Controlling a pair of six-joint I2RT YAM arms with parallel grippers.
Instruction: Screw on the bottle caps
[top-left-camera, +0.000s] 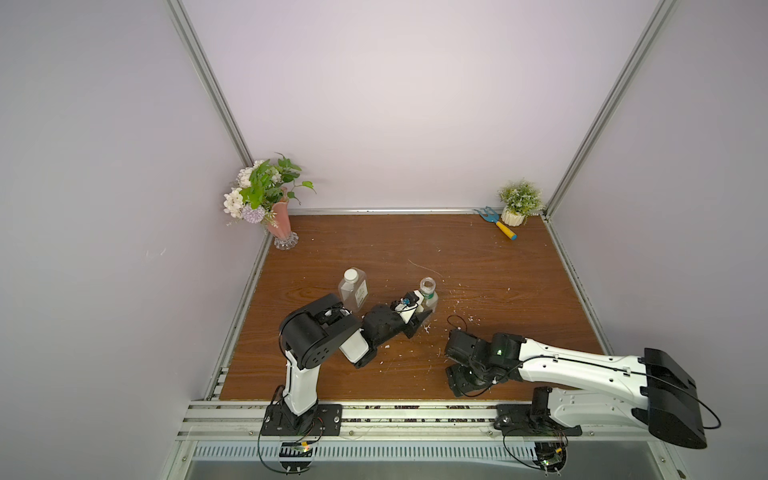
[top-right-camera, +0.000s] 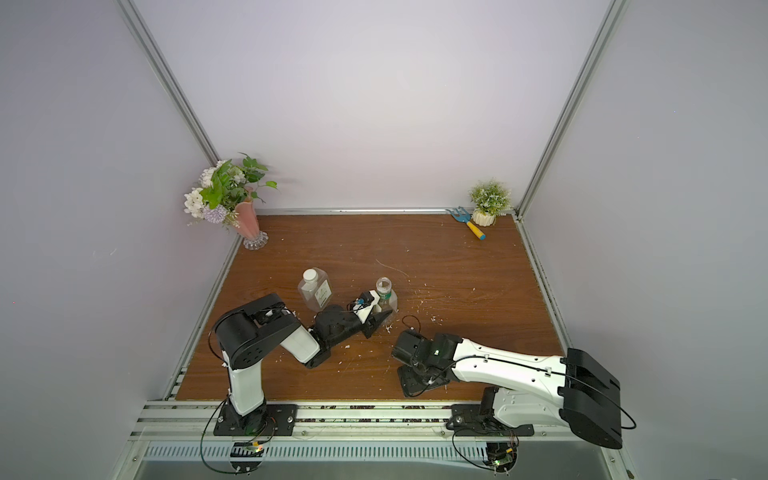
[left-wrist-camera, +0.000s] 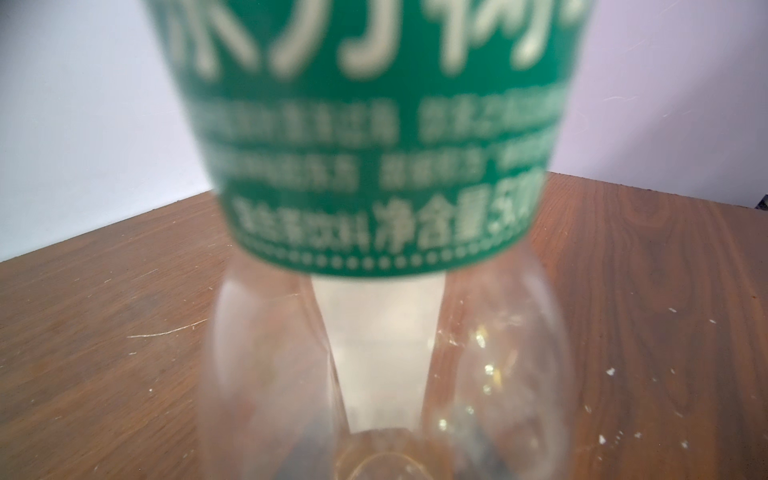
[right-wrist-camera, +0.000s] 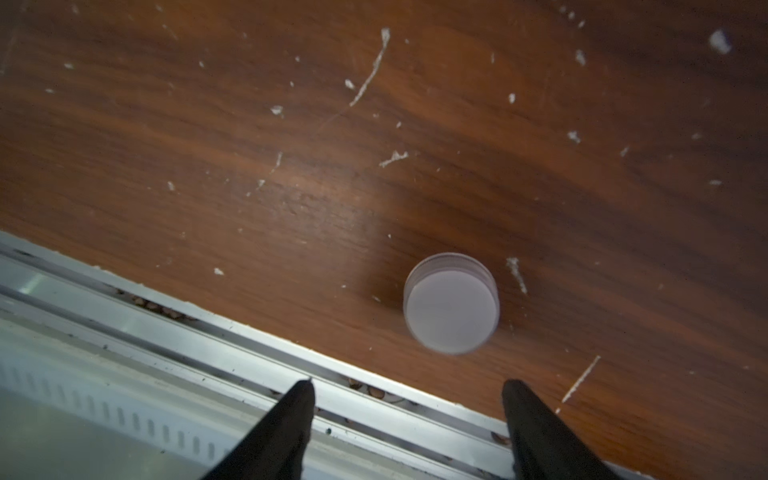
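A clear bottle with a green label (top-left-camera: 428, 292) stands uncapped at the centre, my left gripper (top-left-camera: 417, 308) around its body; the label fills much of the left wrist view, its fingertips hidden. Another clear bottle with a white cap (top-left-camera: 353, 290) stands to the left. A loose white cap (right-wrist-camera: 451, 310) lies near the table's front edge, just ahead of my open right gripper, which points down over it. In the top views the right gripper body covers this cap.
A pink vase of flowers (top-left-camera: 280, 217) stands at back left; a potted plant (top-left-camera: 514, 208) and a small hand fork (top-left-camera: 502, 228) lie at back right. The back middle of the table (top-left-camera: 544, 288) is clear apart from scraps.
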